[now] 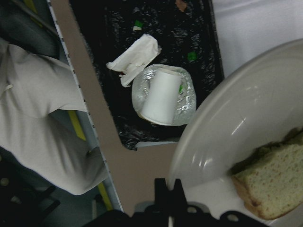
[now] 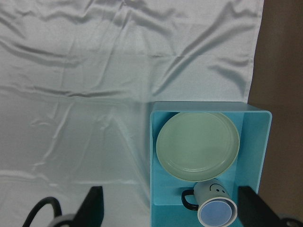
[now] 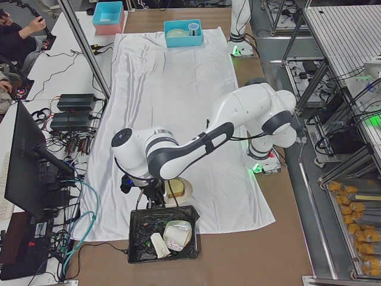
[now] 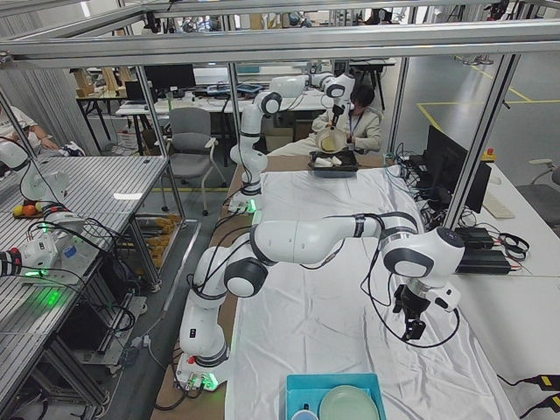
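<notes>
My left gripper is shut on the rim of a plate (image 1: 222, 113) with a slice of bread (image 1: 270, 179) on it, held up at the edge of a black-lined bin (image 1: 113, 56). In the bin lie a paper cup (image 1: 160, 97), a clear plastic piece (image 1: 184, 106) and crumpled tissue (image 1: 135, 56). My right gripper stands open above a blue box (image 2: 255, 151) holding a pale green plate (image 2: 196, 144) and a mug (image 2: 215, 208), with nothing seen between its fingers.
A white cloth (image 2: 75, 137) covers the middle of the table, mostly clear. Monitors and cables (image 3: 36, 179) line one side. A person (image 4: 346, 131) sits beyond the bin.
</notes>
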